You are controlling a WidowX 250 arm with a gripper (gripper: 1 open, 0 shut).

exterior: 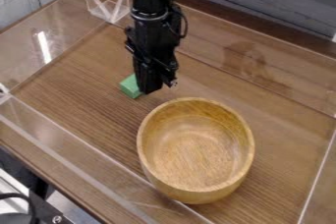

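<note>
A small green block [130, 87] lies on the wooden table, left of a large yellow bowl [194, 149]. My black gripper [155, 79] hangs from the top of the view just right of the green block, above and behind the bowl's back-left rim. Its fingertips are dark and small, so whether anything is between them is hard to see.
The table [79, 105] is mostly clear to the left and back right. A clear plastic object [108, 2] stands at the back left, and a black cable [16, 208] lies at the front left corner.
</note>
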